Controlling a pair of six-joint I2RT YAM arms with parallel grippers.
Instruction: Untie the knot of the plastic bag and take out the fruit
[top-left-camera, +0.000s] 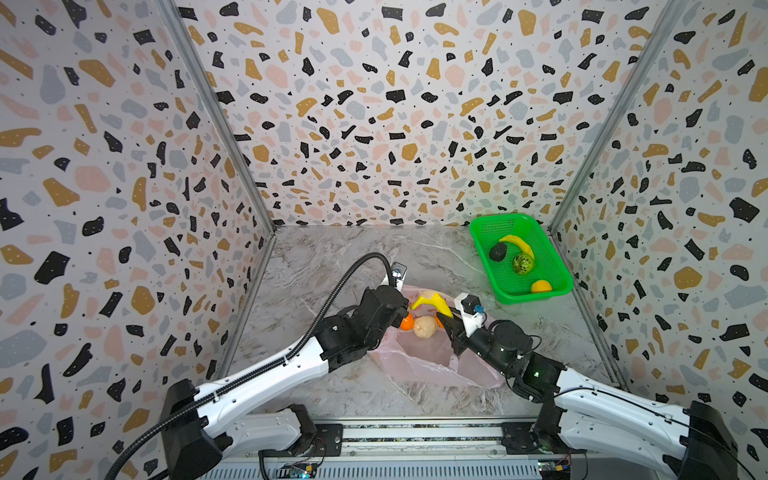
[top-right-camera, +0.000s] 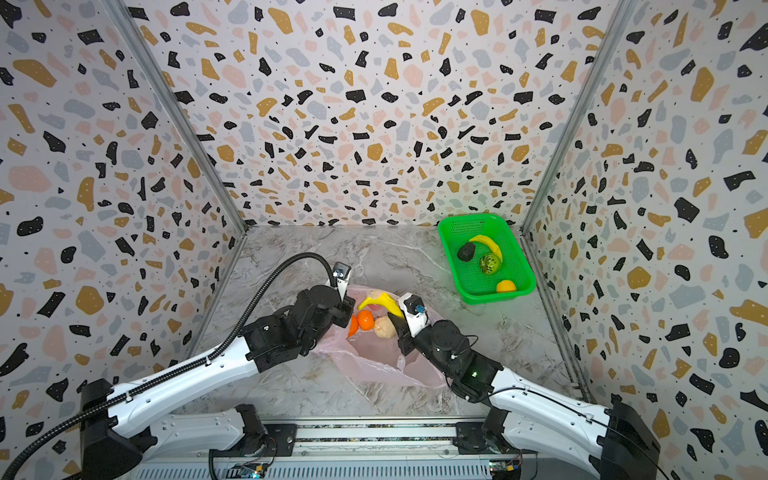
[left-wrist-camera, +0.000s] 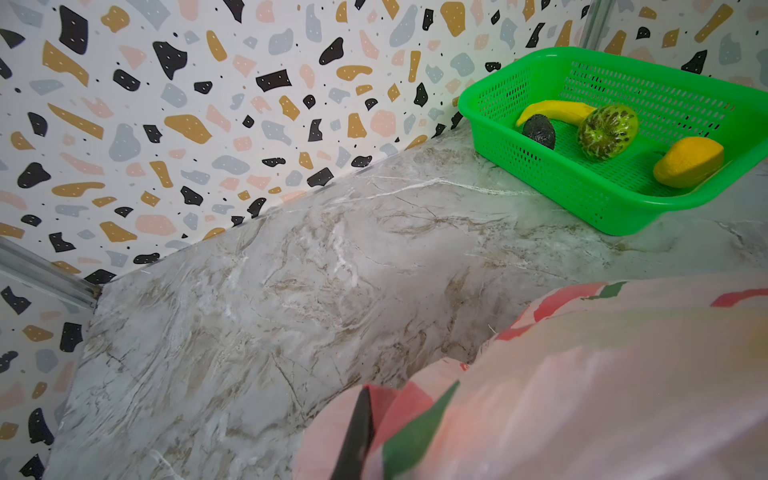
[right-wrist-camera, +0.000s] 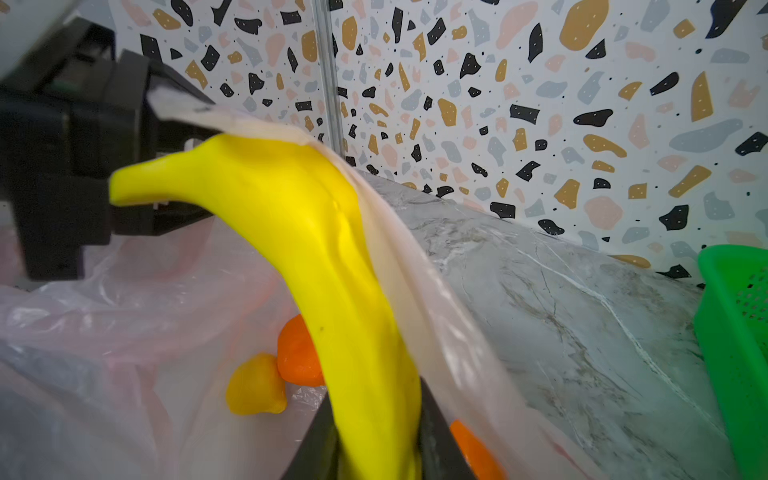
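The pink plastic bag lies open at the front middle, holding orange fruits, a pale round fruit and a yellow fruit. My right gripper is shut on a banana, raised at the bag's mouth with plastic along its side. My left gripper is at the bag's left upper rim, its fingertips mostly hidden; in the left wrist view one dark finger shows against the pink plastic, and it appears shut on it.
A green basket at back right holds a banana, an avocado, a green patterned fruit and a yellow-orange fruit. The back left and middle of the marble table are clear.
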